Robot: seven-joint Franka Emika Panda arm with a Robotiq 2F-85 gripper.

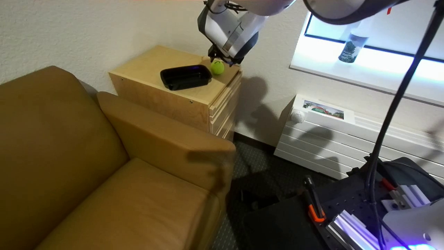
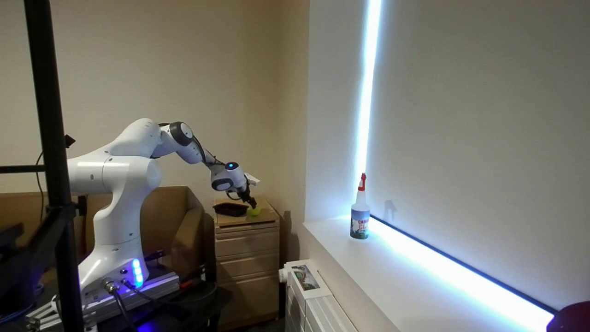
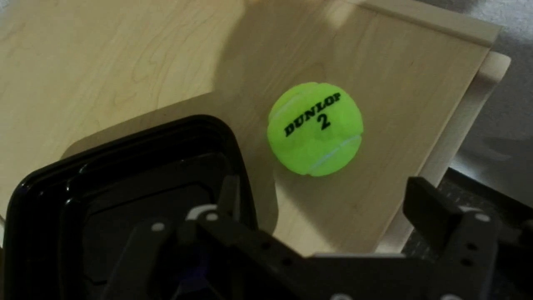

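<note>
A bright yellow-green tennis ball (image 3: 315, 129), printed "DUNLOP 2", rests on top of a light wooden cabinet (image 3: 165, 60). To its left in the wrist view lies a black rectangular tray (image 3: 150, 210), empty as far as it shows. My gripper is open, its two fingers wide apart and nothing between them; the left finger overlaps the tray's edge in that view. Exterior view 1 has the gripper (image 1: 224, 61) over the ball (image 1: 217, 68), near the tray (image 1: 186, 77). From the other side, the gripper (image 2: 250, 204) appears just above the ball (image 2: 254, 211).
A brown sofa (image 1: 166, 141) stands in front of the cabinet. Right of the cabinet are a white radiator (image 1: 316, 133) and a windowsill holding a spray bottle (image 2: 360, 216). Bare wood surrounds the ball on the cabinet's far side.
</note>
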